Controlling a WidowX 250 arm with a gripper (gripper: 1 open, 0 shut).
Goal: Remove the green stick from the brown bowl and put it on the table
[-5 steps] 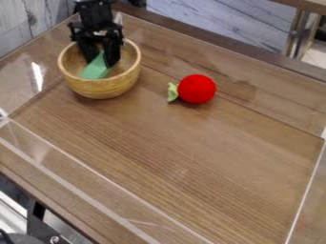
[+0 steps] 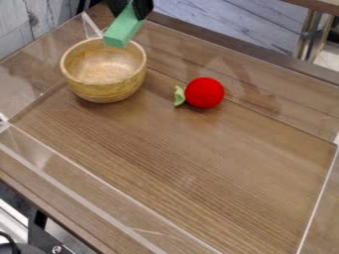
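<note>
The green stick (image 2: pixel 122 31) hangs above the back right rim of the brown bowl (image 2: pixel 106 89), tilted and clear of the bowl's inside. My dark gripper (image 2: pixel 133 14) comes in from the top edge of the camera view and is shut on the stick's upper end. Its fingers are mostly cut off by the frame edge or lost against the stick. Nothing else shows in the bowl, which stands upright at the back left of the wooden table.
A red round object (image 2: pixel 204 92) with a green piece (image 2: pixel 179 95) at its left side lies on the table, right of the bowl. Free table spreads across the front and right. A wooden ledge (image 2: pixel 312 5) sits at the back right corner.
The green stick has risen out of the bowl with my gripper, up and to the right. The bowl and the red object stand where they were.
</note>
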